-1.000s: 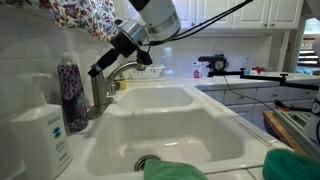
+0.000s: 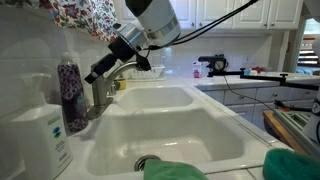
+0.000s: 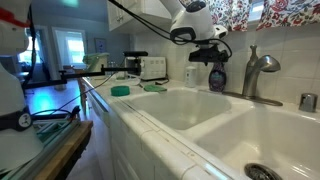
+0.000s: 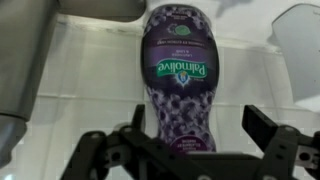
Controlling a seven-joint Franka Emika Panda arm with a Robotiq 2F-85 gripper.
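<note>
A dark purple-patterned Palmolive bottle [image 4: 182, 78] fills the middle of the wrist view, its green label readable. It stands upright at the back of the sink, beside the faucet, and also shows in exterior view 1 as a tall bottle [image 2: 72, 97]. My gripper is open, with its fingers spread to either side of the bottle's lower part as seen in the wrist view. Nothing is gripped. From outside, the gripper [image 2: 92, 77] hangs beside the bottle's upper part; whether they touch cannot be told.
The metal faucet [image 3: 256, 72] rises close to the bottle. A white pump dispenser [image 2: 43, 138] stands on its other side, against the tiled wall. Below is the white double sink [image 2: 160, 128], with a green cloth [image 2: 172, 171] on its near rim. The basin in view is empty.
The arm has shifted only slightly, with my gripper a little lower beside the bottle. The bottle and the other objects have not moved.
</note>
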